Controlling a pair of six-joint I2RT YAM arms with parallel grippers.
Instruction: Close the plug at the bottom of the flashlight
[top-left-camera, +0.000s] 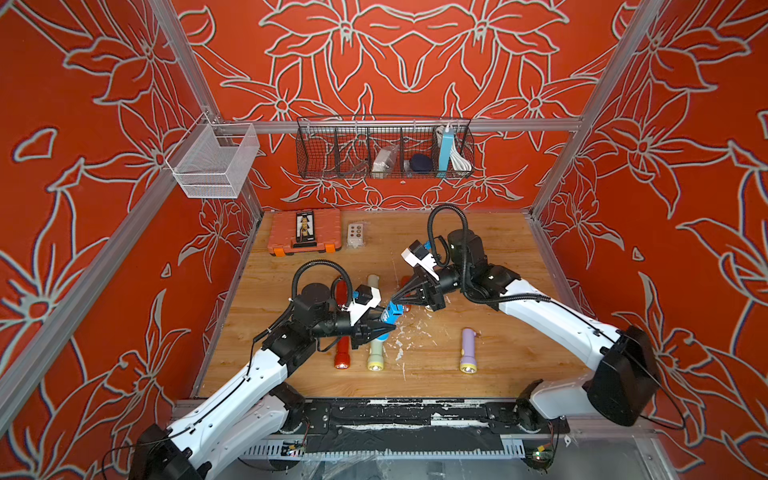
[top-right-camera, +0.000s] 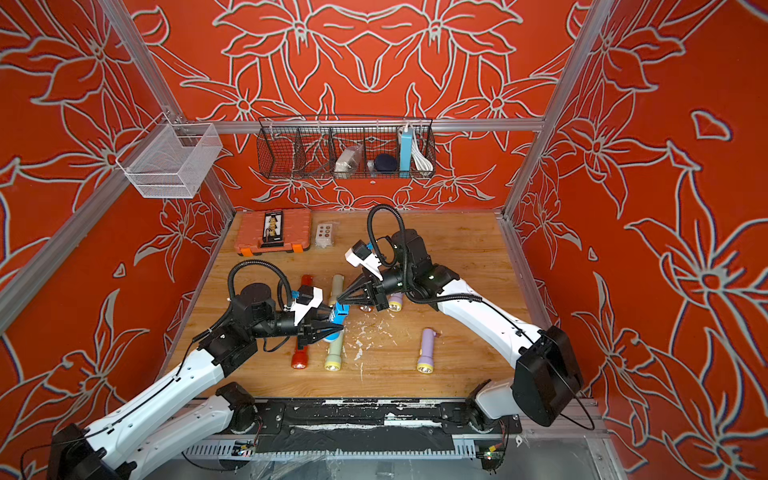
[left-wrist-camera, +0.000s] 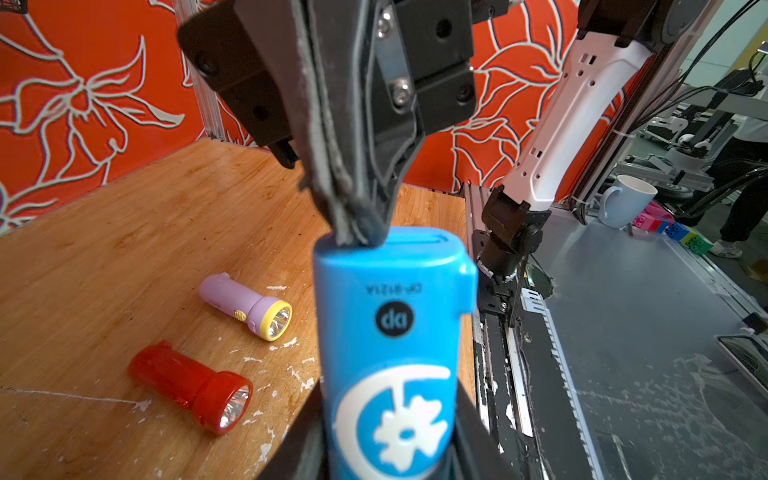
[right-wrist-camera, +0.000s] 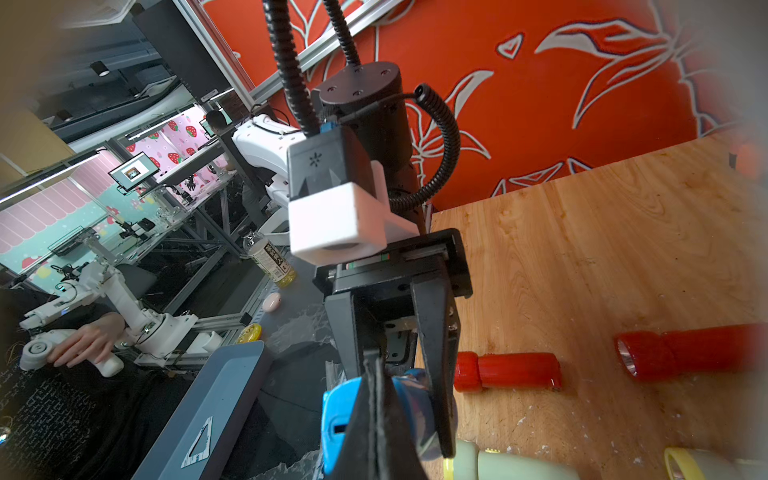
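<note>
A blue flashlight (left-wrist-camera: 388, 320) hangs tilted between both grippers above the middle of the table. My left gripper (top-left-camera: 384, 325) is shut on its body; in the left wrist view the body fills the lower centre. My right gripper (top-left-camera: 397, 301) is shut with its fingertips pressed on the flashlight's end, where the left wrist view shows a flat blue top with a slot (left-wrist-camera: 420, 237). The fingertips hide part of that end, so I cannot tell how its plug sits.
Below lie red flashlights (top-left-camera: 342, 356), pale green ones (top-left-camera: 375, 358) and purple ones (top-left-camera: 468, 348). An orange case (top-left-camera: 280, 232) is at the back left, a wire basket (top-left-camera: 344, 152) on the back wall. The table's right part is mostly clear.
</note>
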